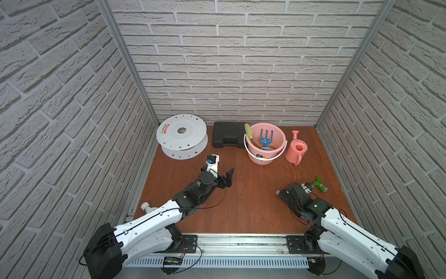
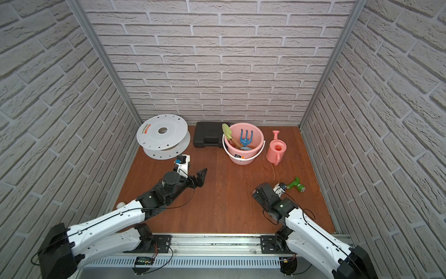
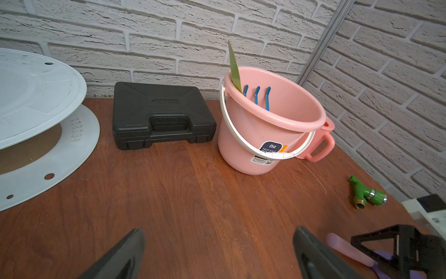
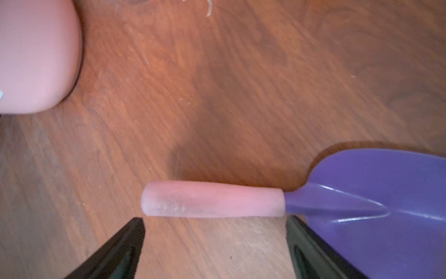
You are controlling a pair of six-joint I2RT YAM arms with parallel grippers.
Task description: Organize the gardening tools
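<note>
A small shovel with a pink handle (image 4: 213, 199) and a purple blade (image 4: 371, 195) lies on the table at the front right. Right over its handle hovers my right gripper, its fingers apart along the handle's length and not closed on it. The pink bucket (image 3: 274, 104) stands at the back, holding a blue hand fork (image 1: 265, 138) and a green-bladed tool (image 1: 249, 130) with a wooden handle. My left gripper (image 1: 227, 178) is open and empty above the table's middle left. The right arm hides most of the shovel in both top views.
Right of the bucket stands a pink watering can (image 1: 296, 151), with a green tap fitting (image 1: 319, 185) nearer the front. A black case (image 1: 228, 134) and a white spool (image 1: 181, 134) occupy the back left. Table centre is clear.
</note>
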